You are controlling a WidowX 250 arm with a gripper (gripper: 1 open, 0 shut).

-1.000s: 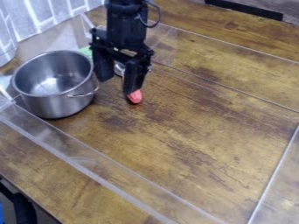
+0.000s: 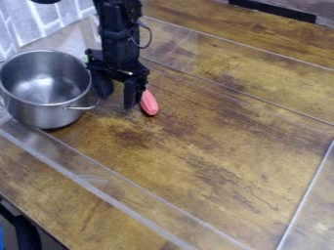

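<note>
The black gripper [image 2: 117, 86] reaches down from the top of the view, just right of a steel pot [image 2: 46, 90] at the left. Its fingers are dark against shadow; whether they are open or shut I cannot tell. A pink elongated object [image 2: 148, 103] lies on the wooden table [image 2: 222, 146], right of the gripper.
The middle and right of the table are clear. A clear strip runs along the lower left, and the table's dark back edge is at the top right.
The gripper has moved down and left, close to the pot's right side, uncovering more of the pink object. A green thing behind it is now hidden.
</note>
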